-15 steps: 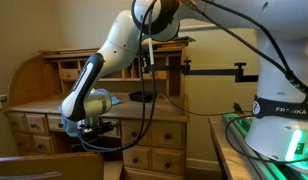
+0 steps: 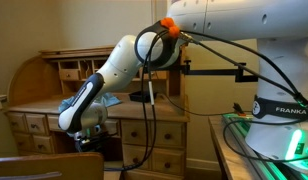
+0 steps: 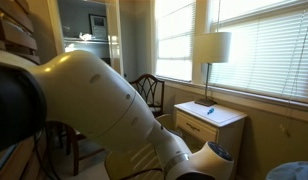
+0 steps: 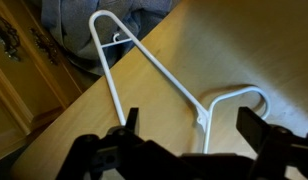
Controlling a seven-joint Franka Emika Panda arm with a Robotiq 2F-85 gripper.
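Note:
In the wrist view a white hanger (image 4: 164, 72) lies on the wooden surface (image 4: 229, 45), its hooked end toward the right. One end of it reaches up against a dark grey cloth (image 4: 89, 35). My gripper stands open over the hanger's near part, its dark fingers (image 4: 119, 153) apart on either side. Whether they touch the hanger cannot be told. From outside, the gripper (image 2: 86, 142) is low in front of the wooden desk; its fingers are too small there to read.
The desk (image 2: 154, 110) has several drawers and a dark box (image 2: 142, 97) on top, with blue cloth (image 2: 109, 99) behind the arm. A brown panel (image 2: 44, 167) stands in the foreground. Elsewhere are a lamp (image 3: 211, 48) and a white cabinet (image 3: 209, 124).
Over the last second the arm's wrist has shifted slightly and turned, and the hanging cable has swung a little. The desk and the things on it look unmoved.

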